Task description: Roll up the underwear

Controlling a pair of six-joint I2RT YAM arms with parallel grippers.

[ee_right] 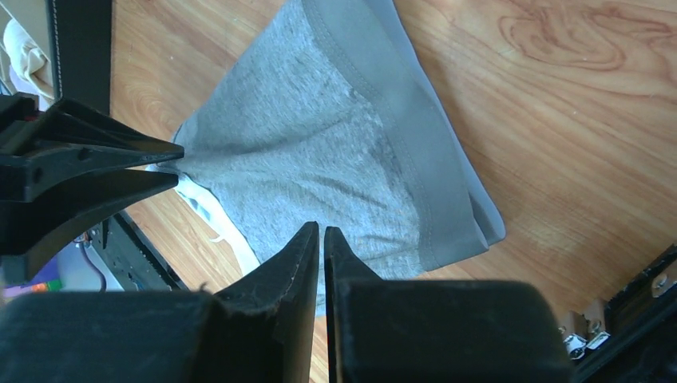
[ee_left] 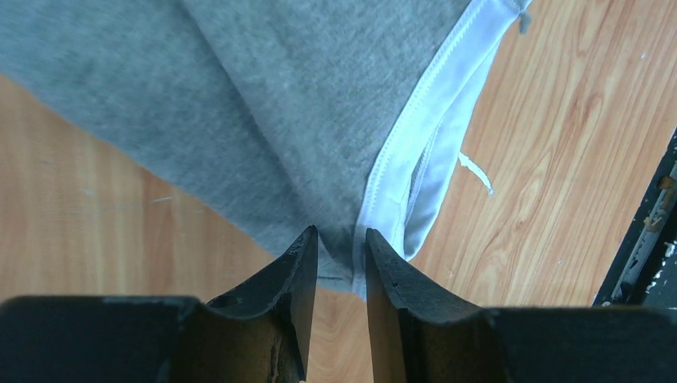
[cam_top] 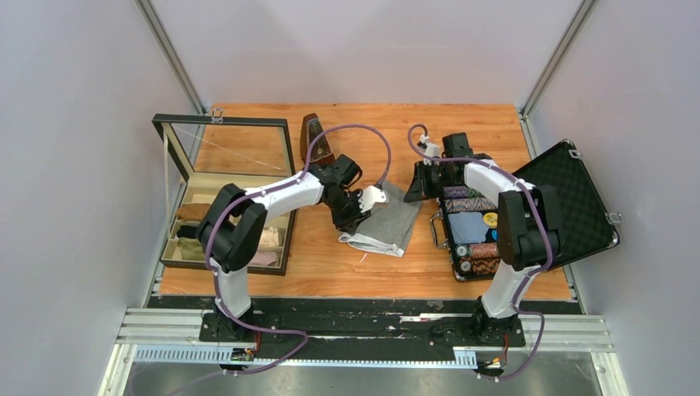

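Observation:
The grey underwear (cam_top: 392,221), flattened and folded with a white band (ee_left: 427,171) along one edge, lies on the wooden table between my arms. My left gripper is at one corner of it; its fingers stand a little apart, with cloth showing in the gap. In the right wrist view, that same left gripper reaches in at the garment's left corner. My right gripper is over the other side, its fingers parted by a narrow slit. Whether the right fingertips touch the cloth cannot be told.
A divided box with cloth items (cam_top: 268,238) stands at left under the left arm. An open black case with rolled items (cam_top: 483,252) sits close by on the right. Behind the left gripper is a brown wedge-shaped object (cam_top: 314,139). Bare wood lies in front of the garment.

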